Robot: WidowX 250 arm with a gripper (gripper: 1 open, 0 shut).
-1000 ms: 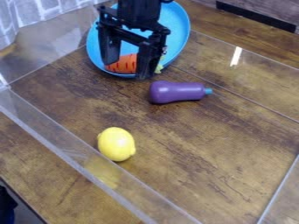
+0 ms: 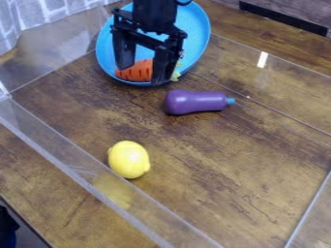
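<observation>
My black gripper (image 2: 147, 56) hangs over a light blue bowl (image 2: 192, 31) at the top middle, open, its two dark fingers pointing down. Beneath it in the bowl is an orange carrot (image 2: 135, 71) with a bit of green at its right, partly hidden by the gripper. A purple eggplant (image 2: 193, 103) with a teal tip lies on the wooden surface just below and right of the bowl. A yellow lemon (image 2: 130, 159) rests by itself in the lower left of the view.
Clear plastic edges run along the left side and lower left of the wooden surface, and along the far right. The middle and right of the surface are mostly free.
The gripper has shifted very slightly over the bowl. The carrot, eggplant and lemon have not moved.
</observation>
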